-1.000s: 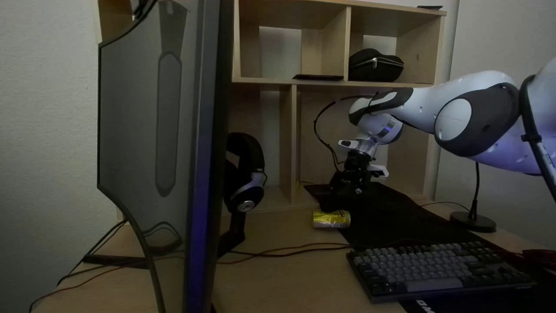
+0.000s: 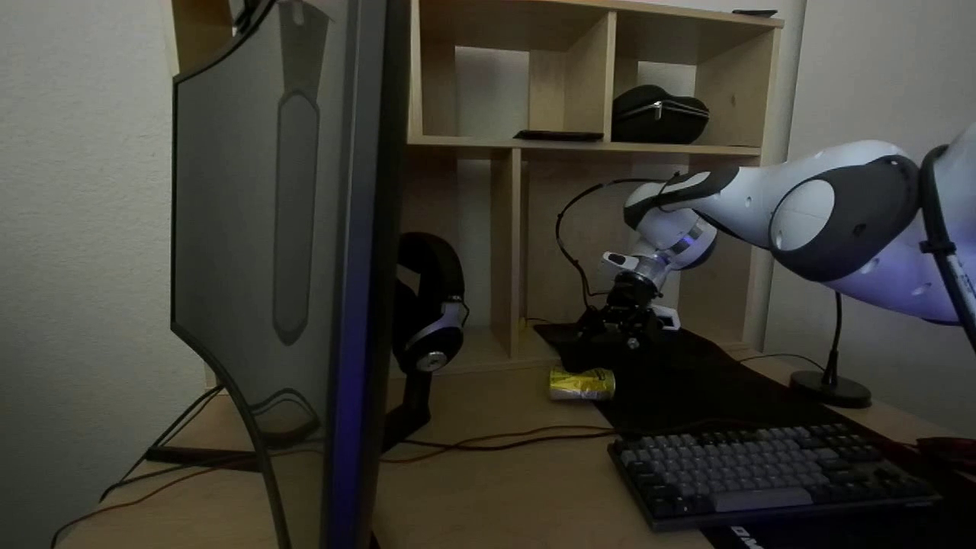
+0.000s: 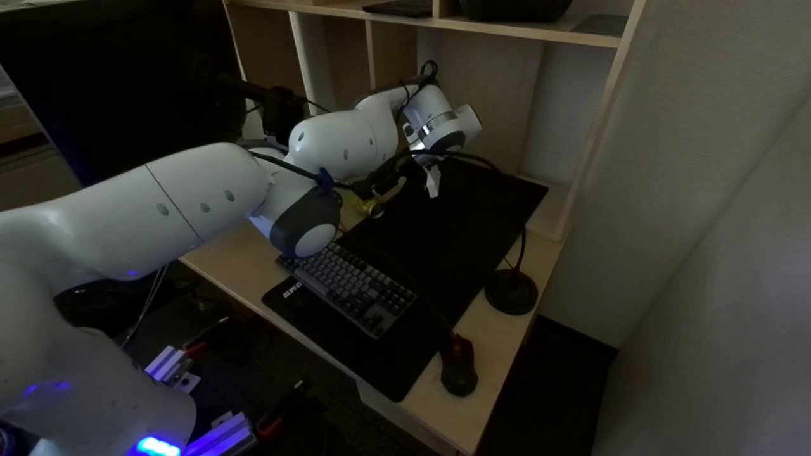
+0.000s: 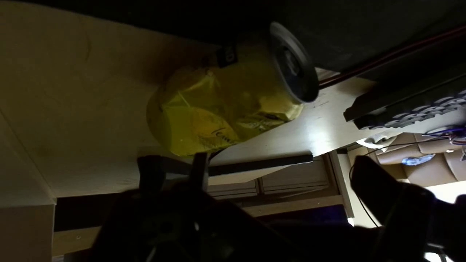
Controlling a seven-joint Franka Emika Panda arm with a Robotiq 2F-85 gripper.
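Observation:
A yellow can [image 2: 582,384] lies on its side on the bare wood, beside the edge of the black desk mat. In the wrist view the can [image 4: 218,109] looks dented, its metal end turned toward the keyboard side. My gripper [image 2: 599,343] is low over the desk, just behind and above the can in the first exterior view. Its fingers are open; one dark finger [image 4: 198,172] appears close to the can in the wrist view, and the other stands well off to the right. I cannot tell whether any finger touches the can. The arm partly hides the can [image 3: 370,206] in the second exterior view.
A keyboard [image 2: 778,467] rests on the mat, with a mouse [image 3: 459,366] near the desk's front right. A lamp base [image 3: 510,291] stands right of the mat. Shelving backs the desk; headphones [image 2: 430,302] and a large monitor [image 2: 265,210] occupy the left. Cables cross the wood.
My arm's wrist has moved slightly right and down in the first exterior view, leaving the hand more tilted. The can has stayed in place.

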